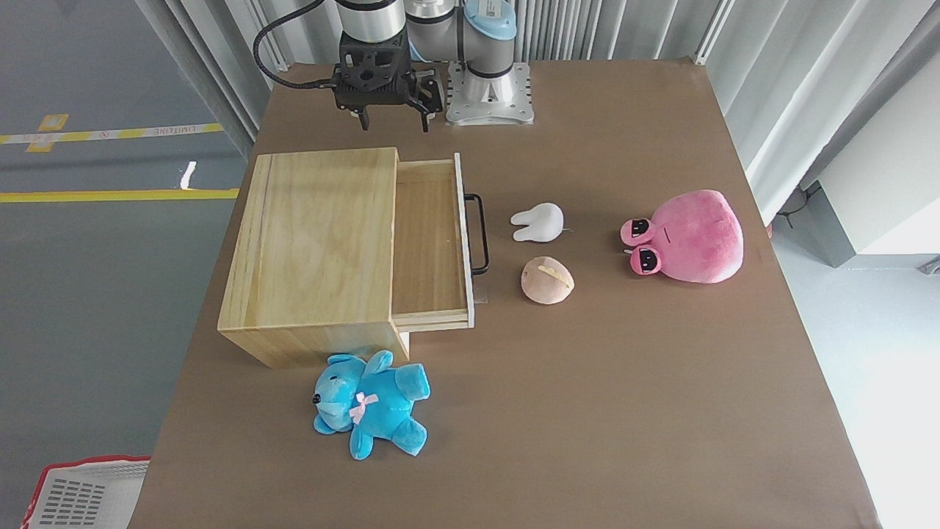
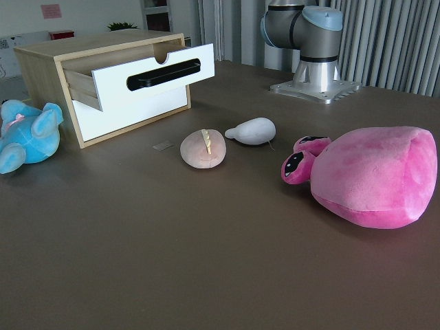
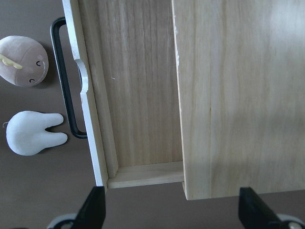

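Observation:
My gripper (image 1: 392,119) hangs at the back of the table behind the wooden drawer box (image 1: 308,238); in the wrist view its fingers (image 3: 93,210) are spread open with nothing between them. The top drawer (image 1: 429,242) is pulled out and empty, with a black handle (image 1: 482,234) on its white front. Right of it lie a white plush toy (image 1: 539,222) and a round pale pink plush (image 1: 547,281). A large pink plush (image 1: 692,236) lies further right. A blue teddy bear (image 1: 370,404) lies in front of the box.
The brown table (image 1: 617,397) is clear at the front right and around the arm's base plate (image 1: 489,110) at the back. A red-rimmed white basket (image 1: 84,494) stands on the floor at the lower left, beyond the table.

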